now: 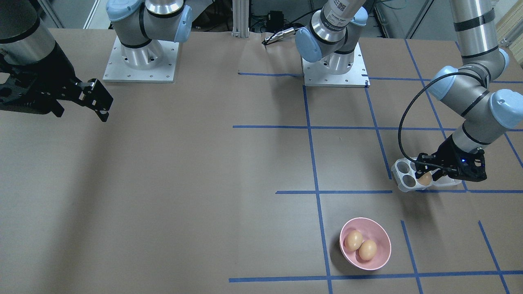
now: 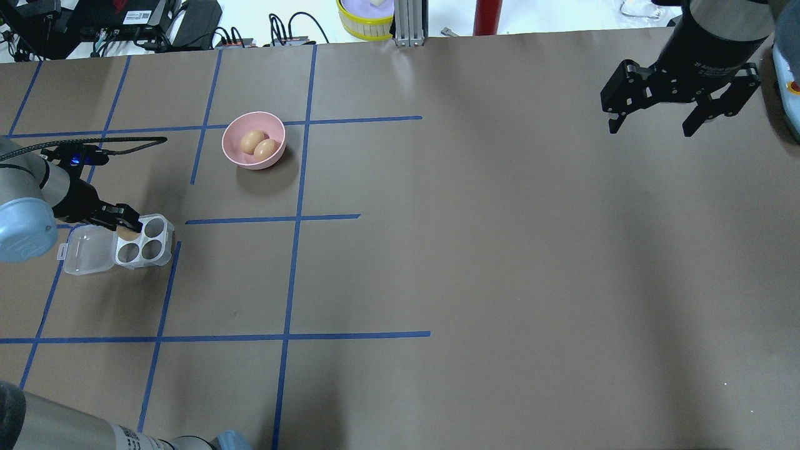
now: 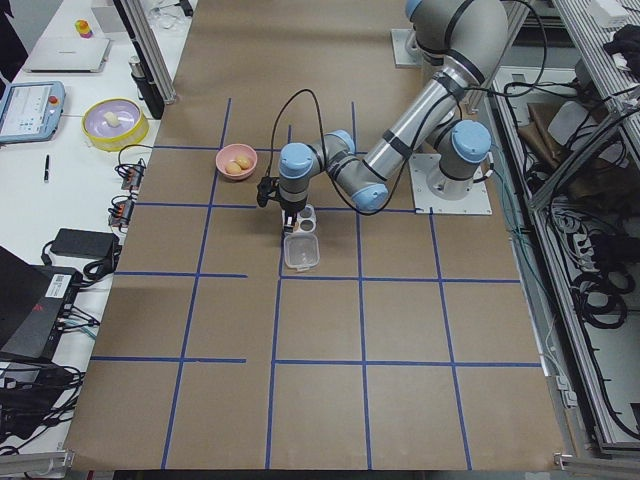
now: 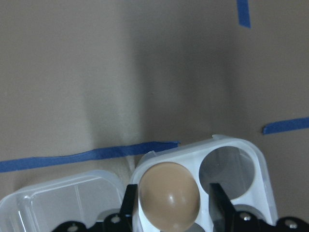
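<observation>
A brown egg (image 4: 169, 195) sits in one cup of the white four-cup egg holder (image 4: 258, 181), beside its clear lid (image 4: 53, 208). My gripper is low over the holder, one finger on each side of that egg in the wrist view, the right one over the other cups; it looks open, and contact with the egg cannot be confirmed. In the top view the gripper (image 2: 124, 221) partly hides that egg. A pink bowl (image 1: 365, 264) holds two brown eggs (image 1: 367, 250).
A second arm's black gripper (image 2: 675, 97) hangs at the top right of the top view. More arms (image 1: 147, 24) stand on white plates at the back. The taped table (image 2: 487, 262) is clear across the middle.
</observation>
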